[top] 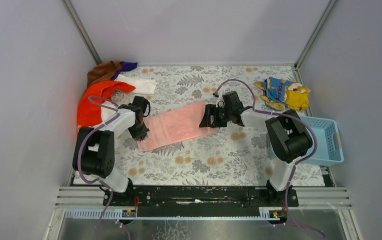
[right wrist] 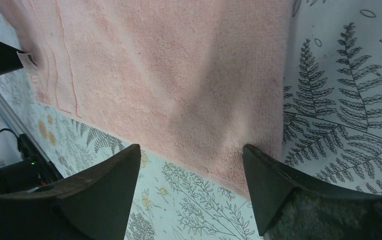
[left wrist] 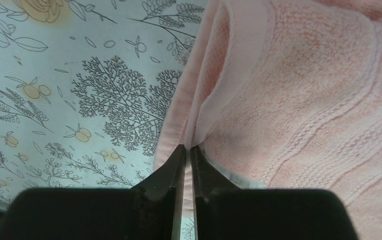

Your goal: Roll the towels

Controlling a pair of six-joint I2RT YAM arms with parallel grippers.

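A pink towel (top: 176,125) lies folded into a long strip, slanted across the middle of the table. At its left end my left gripper is shut, with the towel's folded edge (left wrist: 206,117) pinched between its fingertips. Over the right end, my right gripper stands open, its fingers (right wrist: 266,172) spread above the towel (right wrist: 214,115) and nothing held between them. Whether those fingers touch the cloth I cannot tell. The arms hide parts of both towel ends in the top view.
Orange (top: 86,107), white (top: 141,85) and brown (top: 101,72) cloths are heaped at the back left. A blue and yellow cloth (top: 284,92) lies at the back right, behind a light blue basket (top: 329,137). Patterned table is free in front of the towel.
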